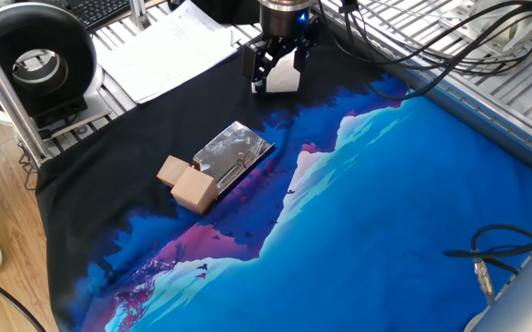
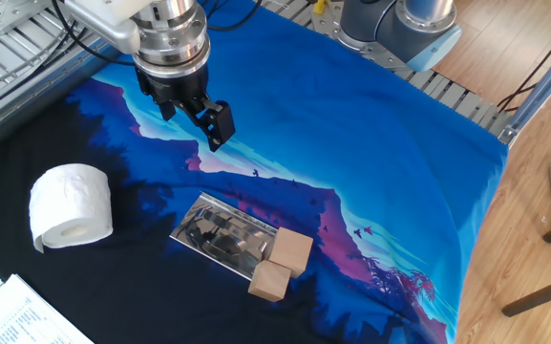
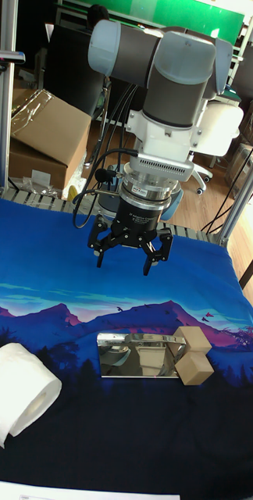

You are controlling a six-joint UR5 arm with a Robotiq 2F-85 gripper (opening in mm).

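My gripper hangs above the cloth with its fingers spread apart and nothing between them. In exterior view 2 the gripper is at the upper left, over the blue part. A shiny, mirror-like metal piece lies flat on the cloth, away from the fingers. Two light brown blocks adjoin one end of it; whether they rest partly on it I cannot tell. On the dark part of the cloth, a white paper roll lies on its side. In exterior view 1 the gripper partly hides this roll.
Printed sheets lie beside the cloth's dark edge. Black cables loop over the slatted rack at the upper right of exterior view 1. Much of the blue cloth is bare. A cardboard box stands behind the table.
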